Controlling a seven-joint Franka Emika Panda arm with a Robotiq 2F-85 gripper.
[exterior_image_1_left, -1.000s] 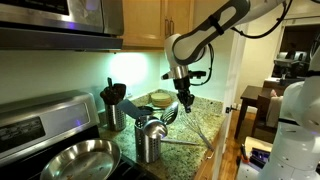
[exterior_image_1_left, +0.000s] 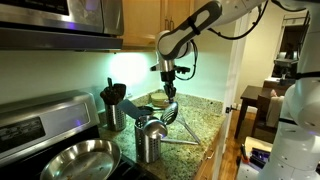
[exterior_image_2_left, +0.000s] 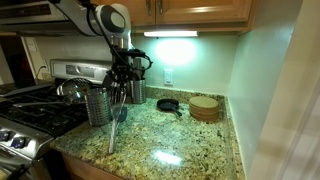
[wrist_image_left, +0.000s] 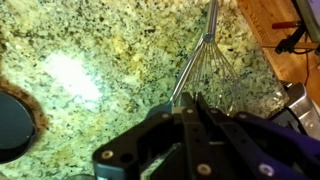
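My gripper (exterior_image_1_left: 170, 96) is shut, and nothing shows clearly between its fingertips; in the wrist view its dark fingers (wrist_image_left: 190, 108) cover part of a wire whisk. The whisk (wrist_image_left: 208, 60) has a pale metal handle that runs to the top of the wrist view. In exterior view 2 the long pale handle (exterior_image_2_left: 113, 135) points to the counter's front edge, below the gripper (exterior_image_2_left: 122, 88). Whether the fingers touch the wires cannot be told.
A metal utensil holder (exterior_image_1_left: 148, 149) full of tools stands beside the stove, close to the gripper. A frying pan (exterior_image_1_left: 80, 165) sits on the stove. Farther along the counter are a dark skillet (exterior_image_2_left: 168, 104) and a stack of flat, round wooden discs. The counter's middle (exterior_image_2_left: 170, 145) is clear.
In exterior view 1 my gripper has moved left and a little upward across the counter. The pale handle on the counter and the utensil holder look unmoved.
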